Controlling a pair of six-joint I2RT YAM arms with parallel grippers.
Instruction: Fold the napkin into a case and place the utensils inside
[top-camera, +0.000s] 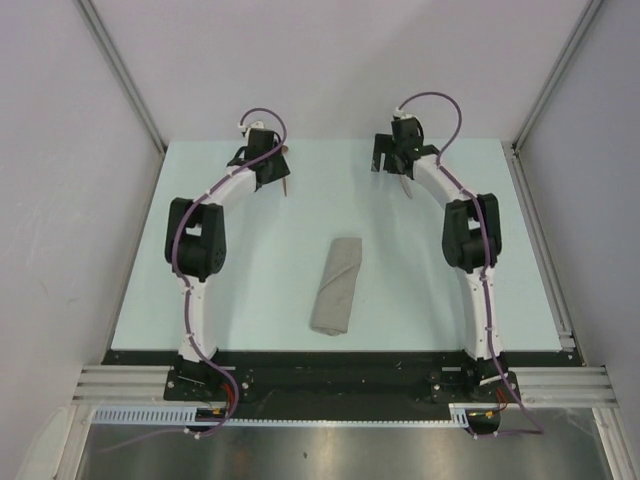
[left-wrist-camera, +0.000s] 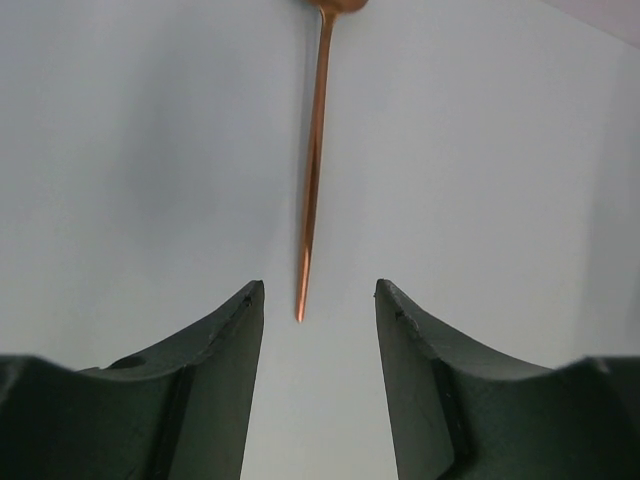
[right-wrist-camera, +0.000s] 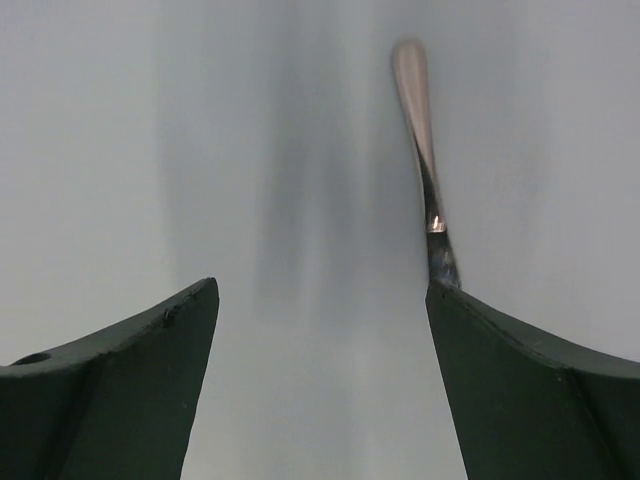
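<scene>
The grey-brown napkin (top-camera: 338, 288) lies folded into a narrow strip on the table, with a diagonal edge across its upper part. A brown wooden spoon (left-wrist-camera: 314, 150) lies at the back left, its thin handle end pointing toward the gap of my left gripper. That gripper is open, nothing between its fingers. My right gripper, also open and empty, is over the back right. A shiny metal utensil (right-wrist-camera: 418, 110) lies there, off to the right of the gap's middle, its darker near end reaching the right fingertip. Its full shape is partly hidden.
The white table (top-camera: 290, 260) is bare around the napkin and between the two utensils. Walls close off the back and both sides. A dark strip (top-camera: 330, 375) runs along the front edge.
</scene>
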